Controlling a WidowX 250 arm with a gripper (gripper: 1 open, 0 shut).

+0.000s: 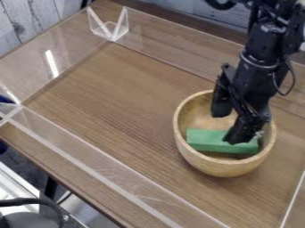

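Observation:
A black robot gripper (234,120) reaches down from the upper right into a light wooden bowl (193,158). Its fingers are spread open over the bowl's interior, the lower one close to a green block (212,141) lying in the bottom of the bowl. Whether it touches the block is hard to tell.
The wooden table (107,107) is mostly clear to the left of the bowl. A clear acrylic V-shaped stand sits at the top left near the far edge. Dark cables lie at the bottom left corner.

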